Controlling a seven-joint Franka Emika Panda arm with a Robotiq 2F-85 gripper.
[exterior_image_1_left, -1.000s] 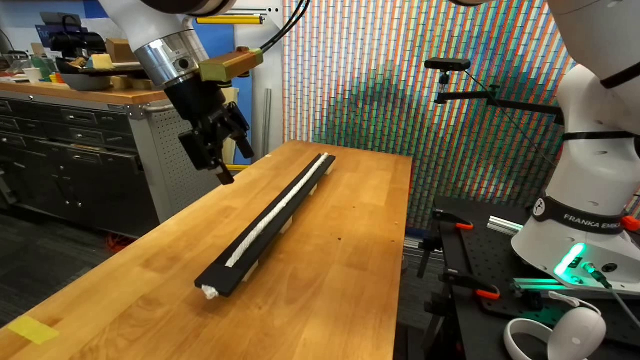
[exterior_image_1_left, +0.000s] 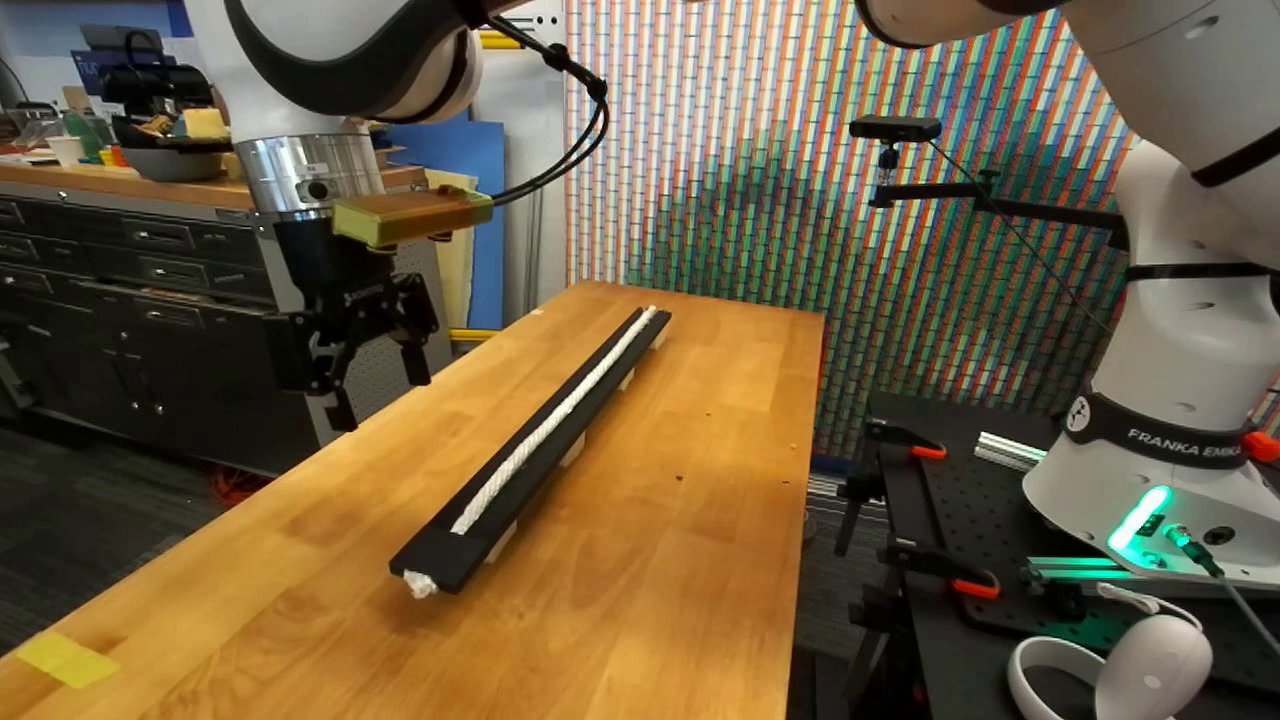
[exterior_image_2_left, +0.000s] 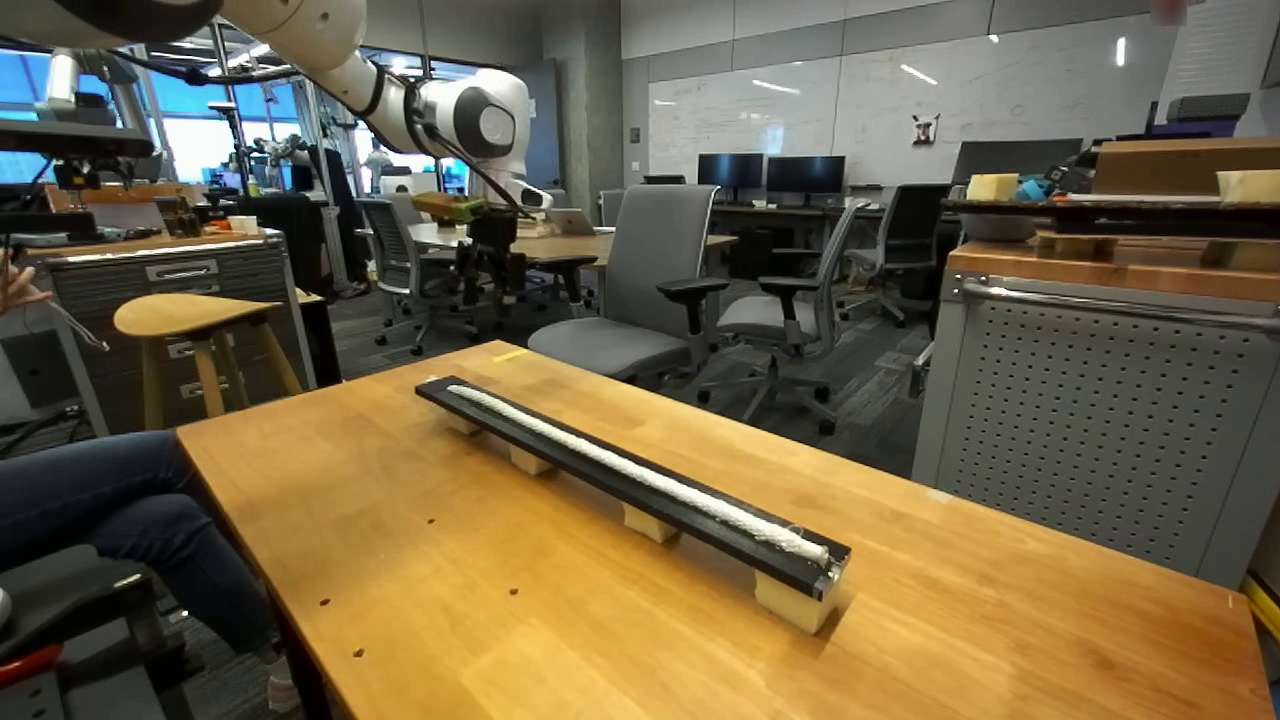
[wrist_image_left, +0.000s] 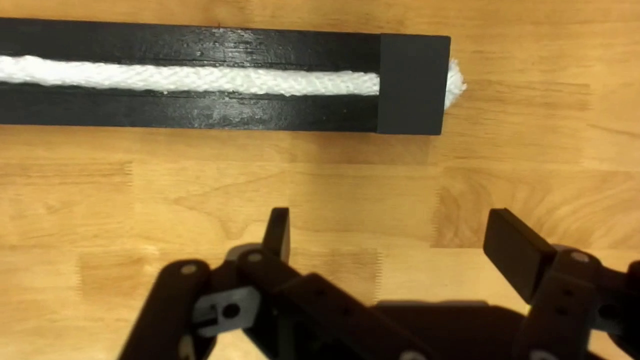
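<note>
A white rope (exterior_image_1_left: 554, 419) lies along the groove of a long black channel (exterior_image_1_left: 536, 478), which rests on small wooden blocks on the table. In the wrist view the rope (wrist_image_left: 192, 78) passes under a flat black cap (wrist_image_left: 414, 84) at one end, and its frayed tip (wrist_image_left: 454, 84) sticks out beyond. My gripper is open, its fingers wide apart with only bare tabletop showing between them. Exterior view 1 has the gripper (exterior_image_1_left: 380, 396) pointing down, above the table's left edge and clear of the channel.
The wooden table (exterior_image_1_left: 672, 576) is free on both sides of the channel. A strip of yellow tape (exterior_image_1_left: 66, 659) marks its near left corner. Office chairs (exterior_image_2_left: 648, 288) stand beyond the table, and someone's leg (exterior_image_2_left: 132, 516) is beside it.
My gripper has moved left and lower in exterior view 1, turning from a slant to nearly straight down. The channel and rope have stayed where they were.
</note>
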